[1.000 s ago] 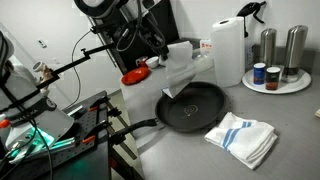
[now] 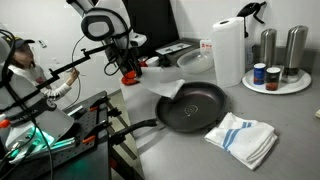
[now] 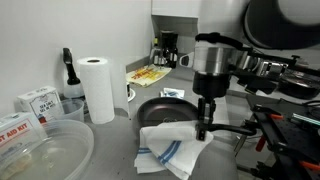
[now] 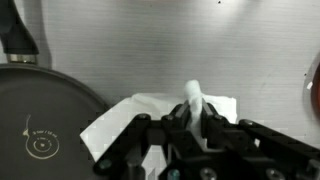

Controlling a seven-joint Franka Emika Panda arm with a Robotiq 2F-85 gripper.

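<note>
My gripper (image 2: 138,70) is shut on a thin white sheet (image 2: 166,82), cloth or paper, beside the black frying pan (image 2: 194,108). In the wrist view, a peak of the white sheet (image 4: 194,95) rises between the fingers, and the rest spreads out low beside the pan (image 4: 45,125). From exterior view 1, the sheet's far end reaches the pan's rim; whether it touches is unclear. A folded white towel with blue stripes (image 2: 239,138) lies apart on the counter, in front of the pan.
Behind the pan stand a paper towel roll (image 2: 229,48) and a clear bowl (image 2: 196,62). A round tray (image 2: 276,88) carries small jars and two tall grinders. The pan's handle (image 2: 134,131) points toward the robot base. Counter around the striped towel is clear.
My gripper has come down and back toward the robot's side, drawing the white sheet lower and leftward in exterior view 1. The pan and striped towel have not moved.
</note>
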